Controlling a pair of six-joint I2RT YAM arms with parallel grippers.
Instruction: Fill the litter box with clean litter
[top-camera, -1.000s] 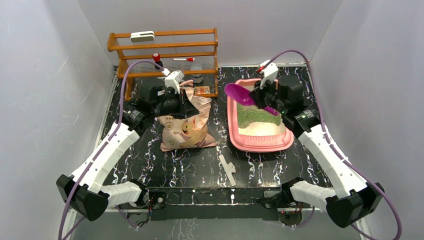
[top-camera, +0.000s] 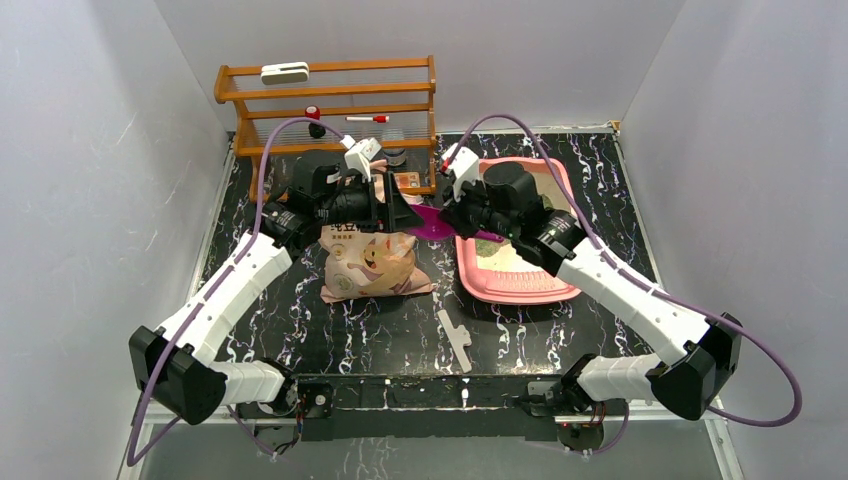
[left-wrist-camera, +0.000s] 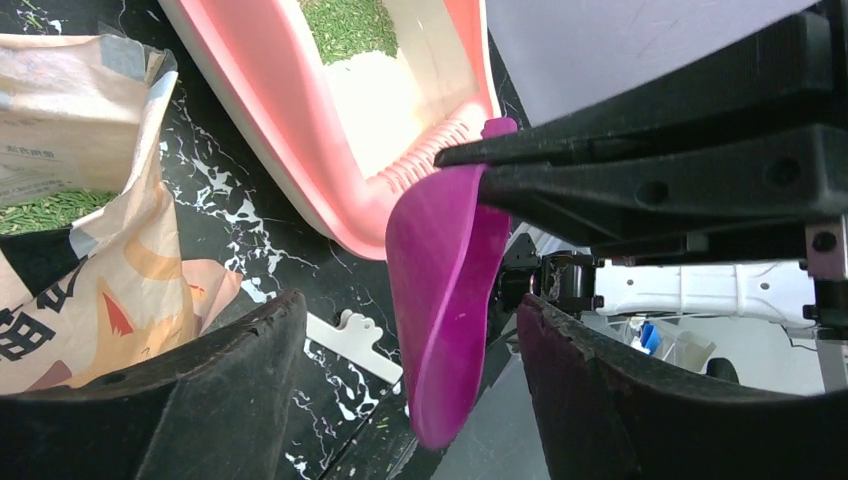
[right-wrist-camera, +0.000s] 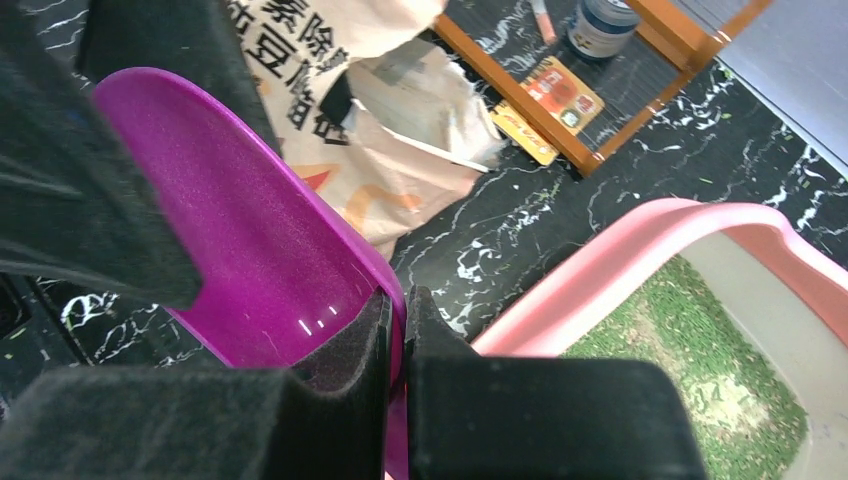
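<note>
A purple scoop (left-wrist-camera: 440, 300) hangs in the air between the arms; my right gripper is shut on it. My left gripper is open around the scoop's near end, its two fingers apart on either side; whether they touch is unclear. The pink litter box (top-camera: 515, 290) at right holds green litter (right-wrist-camera: 660, 330) and a pale layer (left-wrist-camera: 365, 100). The paper bag (top-camera: 365, 275) stands below the left gripper, its top open with green pellets (left-wrist-camera: 50, 210) inside.
A wooden rack (top-camera: 330, 94) with small items stands at the back left. A pale flat tool (top-camera: 452, 336) lies on the dark counter (top-camera: 300, 340) near the front. Grey walls close in both sides and the back.
My right gripper has moved left with the scoop, out from over much of the box. My left gripper has shifted slightly right and opened, and now surrounds the scoop's end.
</note>
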